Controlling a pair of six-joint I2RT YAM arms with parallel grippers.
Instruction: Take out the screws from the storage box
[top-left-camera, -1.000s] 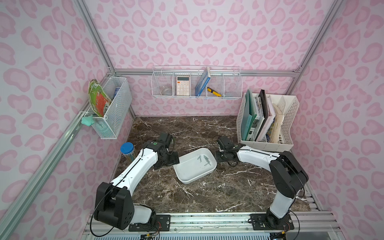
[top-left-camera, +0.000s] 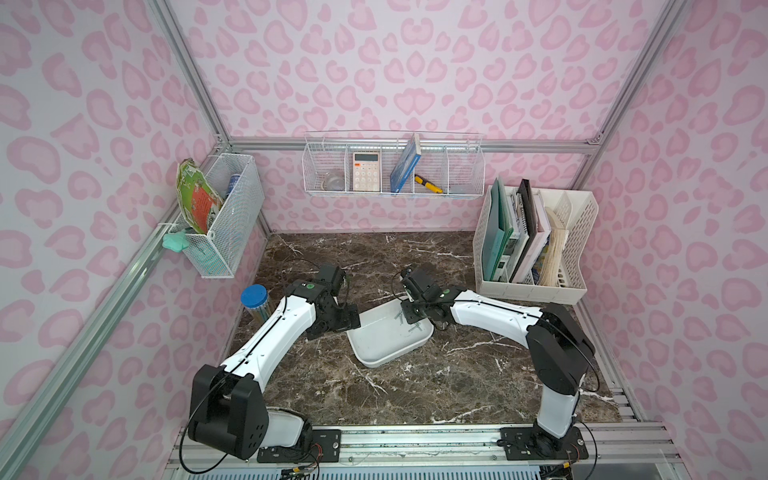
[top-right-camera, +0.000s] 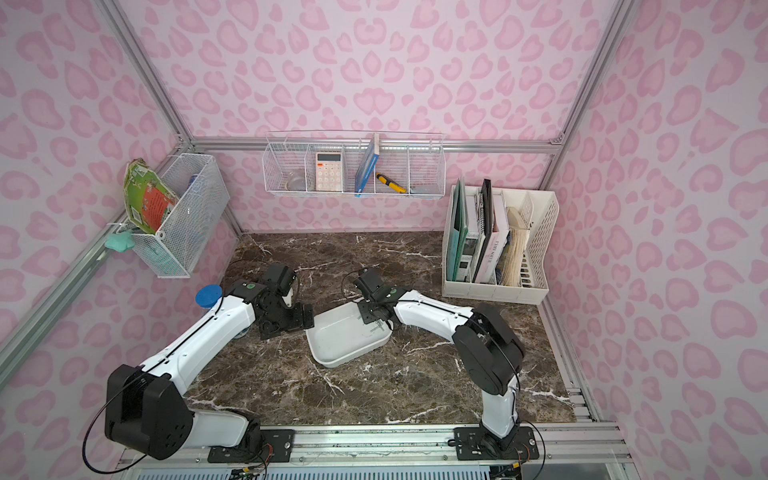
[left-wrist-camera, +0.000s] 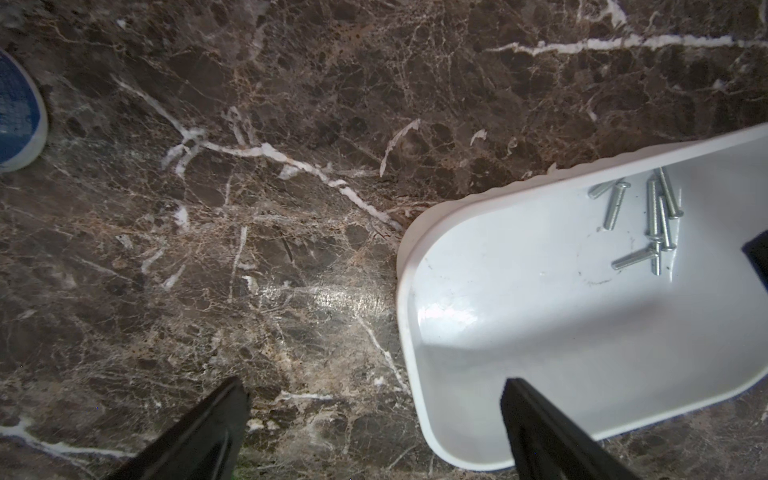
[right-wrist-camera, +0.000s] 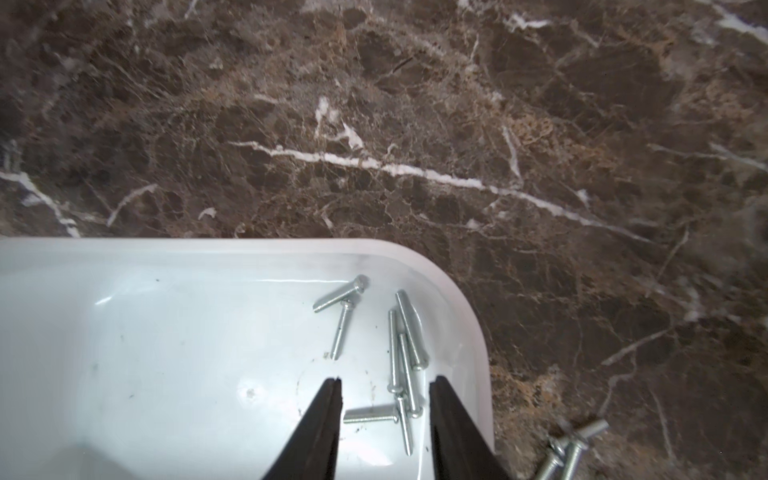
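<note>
The white storage box (top-left-camera: 382, 348) sits mid-table. Several silver screws lie loose on its floor at the right end; in the right wrist view two short screws are near a cluster of longer ones (right-wrist-camera: 408, 328). Over that end hangs my right gripper, open, its fingers (right-wrist-camera: 321, 424) apart above the screws and holding nothing. Outside the box, more screws (right-wrist-camera: 569, 452) rest on the table to its right. My left gripper is open and empty by the box's left end.
A jar with a blue lid (top-left-camera: 254, 296) stands left of the left arm. At the back right is a white file holder (top-left-camera: 532, 293) with books. Wire baskets hang on the back and left walls. The tabletop (top-left-camera: 384, 400) in front of the box is bare.
My right arm has swung left from beside the box to over its right end, now covering most of the screws in the top left view. The left arm and the box have stayed still.
</note>
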